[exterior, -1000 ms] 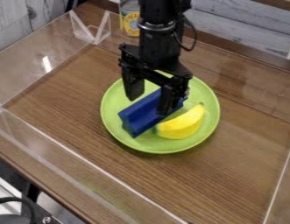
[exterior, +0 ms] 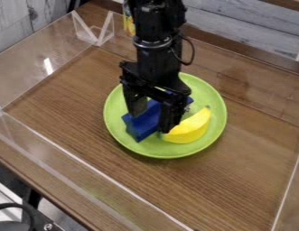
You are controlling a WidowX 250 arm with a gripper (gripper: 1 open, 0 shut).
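Observation:
A green plate [exterior: 201, 93] rests on the wooden table, right of centre. On it lies a blue block [exterior: 142, 126], partly hidden under my black gripper [exterior: 153, 115], which stands open over it. A yellow banana-shaped object [exterior: 187, 131] lies on the plate right of the block. Whether the fingertips touch the block is hard to tell.
The table [exterior: 79, 158] is bare left of and in front of the plate. Clear plastic edges run along its left and front. A whitish wall stands at the back, and a black cable shows at the lower left corner.
My gripper has moved lower over the plate, now covering more of the blue block. The arm now hides most of an object seen at the back earlier.

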